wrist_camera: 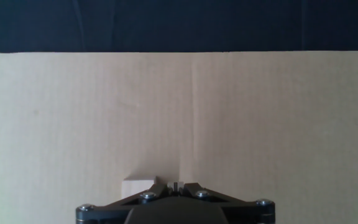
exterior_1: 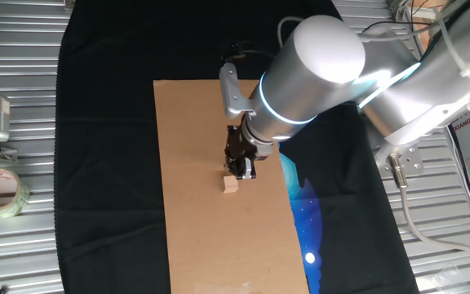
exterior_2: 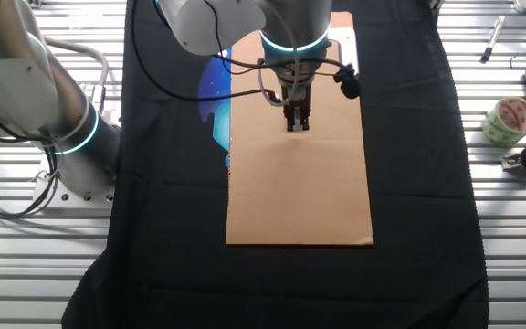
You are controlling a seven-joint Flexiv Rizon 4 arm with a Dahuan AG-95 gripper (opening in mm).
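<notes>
A small pale wooden block [exterior_1: 230,184] rests on the brown cardboard sheet [exterior_1: 206,237]. My gripper [exterior_1: 246,171] points down right beside the block, over the cardboard. In the wrist view the fingertips of my gripper are together, with nothing visible between them. The block [wrist_camera: 137,186] lies to their left there, partly covered by the linkage. Whether gripper and block touch cannot be told. Exterior view 2 shows my gripper [exterior_2: 298,126] from the other side, and the block is hidden from that view.
Black cloth [exterior_1: 108,180] surrounds the cardboard. A blue printed sheet [exterior_1: 304,229] sticks out from its edge. Well away on the metal-slatted table stands a roll of tape [exterior_1: 1,193], near a grey device [exterior_1: 0,118]. Most of the cardboard is bare.
</notes>
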